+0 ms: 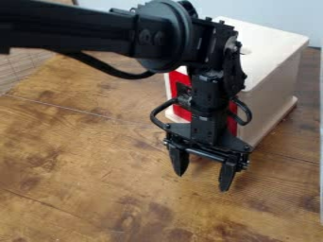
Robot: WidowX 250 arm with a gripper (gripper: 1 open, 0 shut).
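Observation:
My black gripper (202, 169) hangs low over the wooden floor, its two fingers pointing down and apart, with nothing between them. Behind it stands a pale wooden box (271, 71) with a red front panel (179, 87), largely hidden behind my arm and wrist. The gripper is in front of the box.
Bare wooden floor (89, 180) fills the left and lower part of the view. A white surface runs along the back and the right edge. A lighter floor area lies at the upper left.

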